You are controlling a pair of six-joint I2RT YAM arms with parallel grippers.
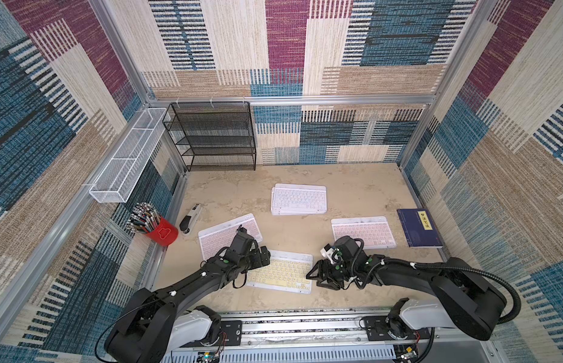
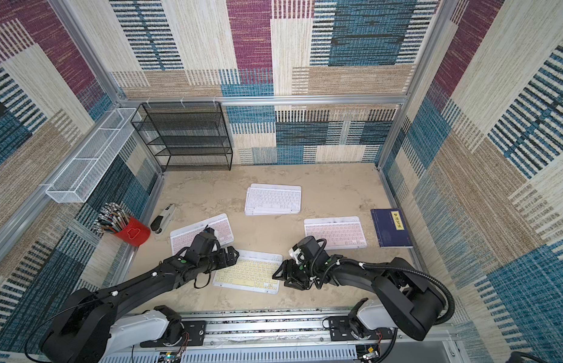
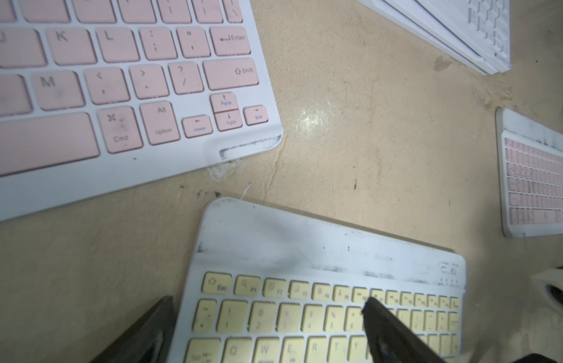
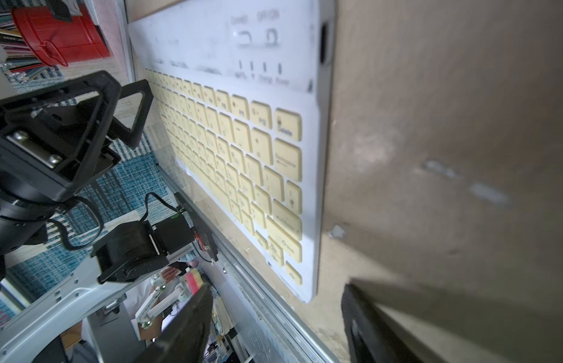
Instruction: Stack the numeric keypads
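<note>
The yellow-keyed keyboard (image 1: pixel 280 272) lies flat at the front middle of the table. My left gripper (image 1: pixel 261 258) is over its left part, fingers open; in the left wrist view the fingers (image 3: pixel 145 332) stand wide apart above the keys. At the keyboard's right end, my right gripper (image 1: pixel 322 275) is low over the table. Its fingers (image 4: pixel 366 326) are apart in the right wrist view, with no grip on the keyboard's near corner visible. A pink keyboard (image 1: pixel 211 237) lies behind the left arm, another pink one (image 1: pixel 372 228) behind the right. White keyboards (image 1: pixel 298 199) form an offset stack farther back.
On the left stand a red pencil cup (image 1: pixel 164 232) and a black-and-white stapler-like tool (image 1: pixel 190 218). A dark blue book (image 1: pixel 418 228) lies at the right edge. A black wire shelf (image 1: pixel 214 136) stands at the back left. Table behind the white stack is clear.
</note>
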